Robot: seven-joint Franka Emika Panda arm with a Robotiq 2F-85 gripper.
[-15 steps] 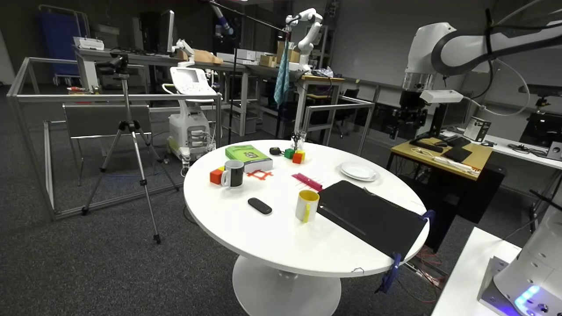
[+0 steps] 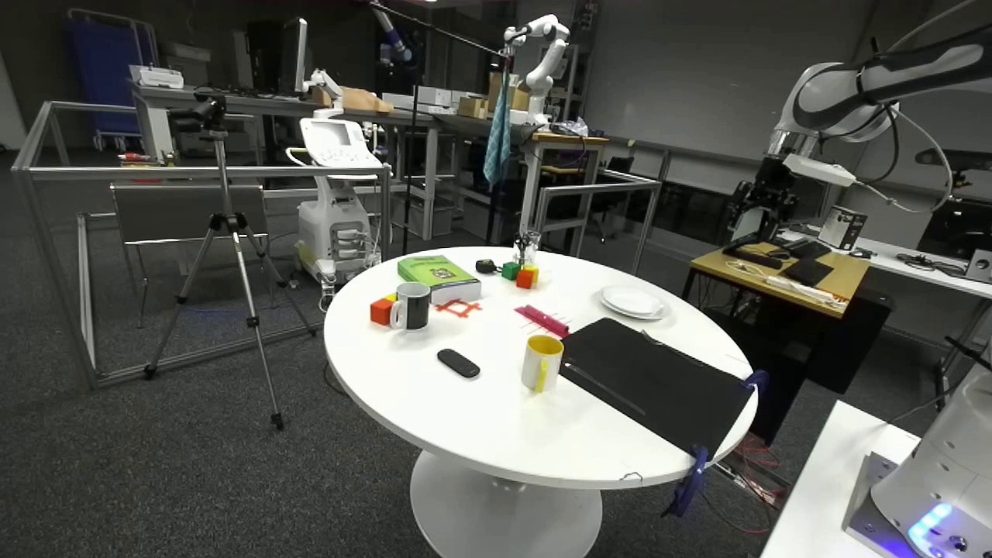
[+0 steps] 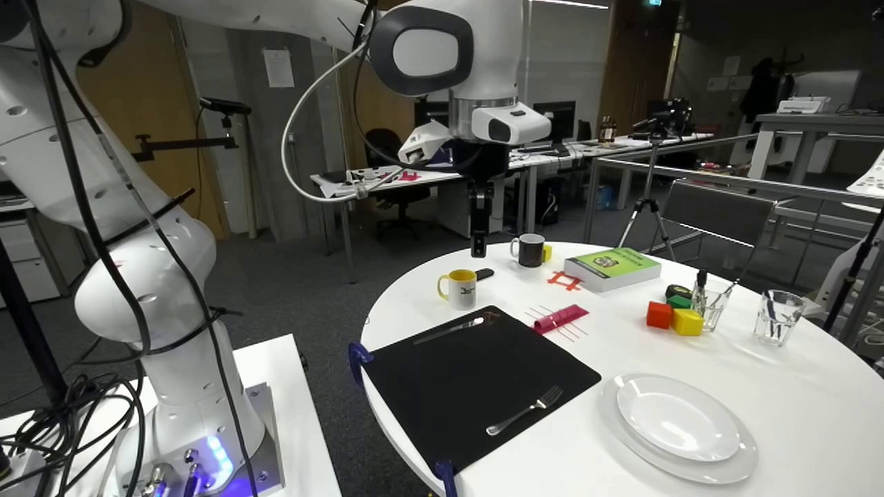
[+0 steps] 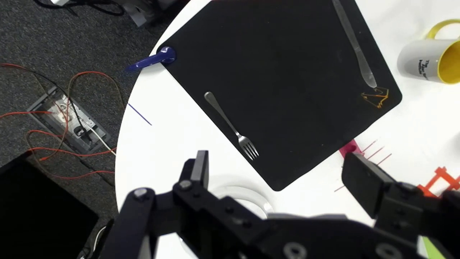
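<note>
My gripper stands open, its two black fingers wide apart with nothing between them. It hangs well above the round white table. Below it in the wrist view lies a black mat bearing a fork along one edge and a knife along the opposite one. Two stacked white plates sit beside the mat, partly hidden by the gripper in the wrist view. A white mug with yellow inside stands upright near the knife side. Past it is a dark mug.
Blue clamps grip the mat at the table edge. Farther off are a green book, a red cube, a yellow cube, two glasses and a pink holder. The table's front left in exterior view 1 has a black remote on it.
In exterior view 1 the arm and gripper have shifted to the right and turned somewhat. Everything on the table lies as before.
</note>
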